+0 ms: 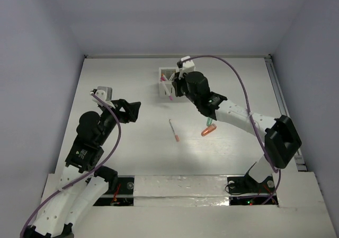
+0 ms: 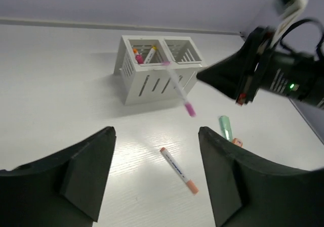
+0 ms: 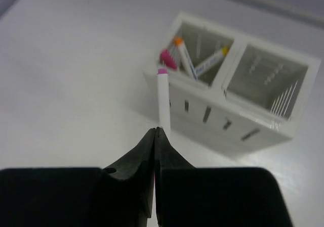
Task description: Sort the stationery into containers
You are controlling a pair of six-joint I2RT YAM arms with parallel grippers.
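A white marker with pink ends [image 2: 177, 87] is in the air, slanted and blurred, before the container's left compartment. My right gripper [image 1: 176, 86] is shut, its fingertips close together. In the left wrist view a narrow gap separates the marker from these tips. It looks to lie beyond them in the right wrist view, its lower end hidden. The white two-compartment container [image 2: 139, 88] holds several pens in its left compartment; the right one looks empty. An orange-ended marker [image 2: 177, 167] lies on the table. My left gripper [image 1: 134, 112] is open and empty, left of it.
A green item [image 2: 225, 128] and an orange one [image 1: 208, 130] lie side by side on the table, right of the orange-ended marker. Bare table [image 1: 122, 142] surrounds the middle. A wall stands behind the container.
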